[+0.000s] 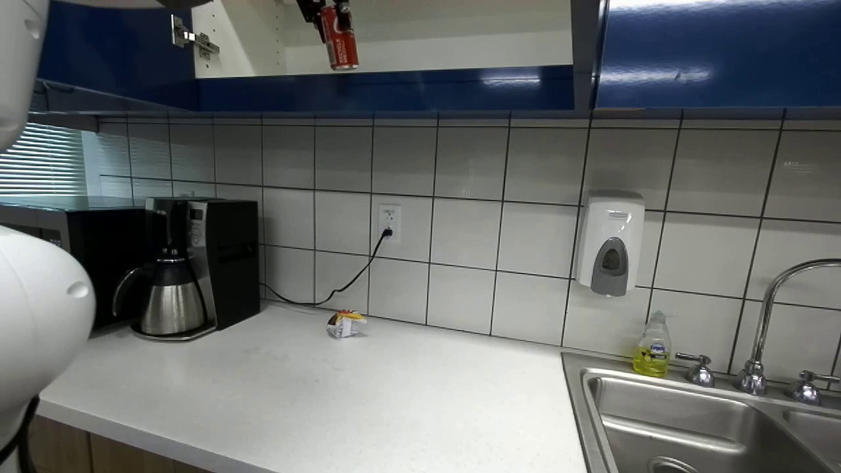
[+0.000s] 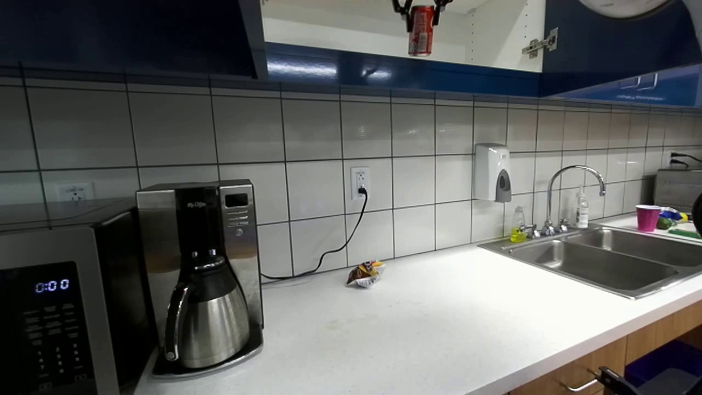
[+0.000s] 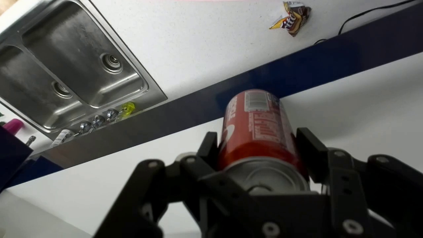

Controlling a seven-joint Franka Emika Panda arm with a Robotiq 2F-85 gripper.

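A red soda can hangs upright, slightly tilted, at the opening of the upper cabinet. My gripper is shut on it, one black finger pressed to each side of the can. In exterior view 2 the can shows below the dark fingers, its lower end just above the blue cabinet edge. The wrist view looks over the can's silver end and its printed label. Most of the gripper lies above the top of both exterior views.
An open blue cabinet door stands at the left in exterior view 1. Below are a crumpled snack bag, a coffee maker, a microwave, a soap dispenser and a sink. The middle of the counter is clear.
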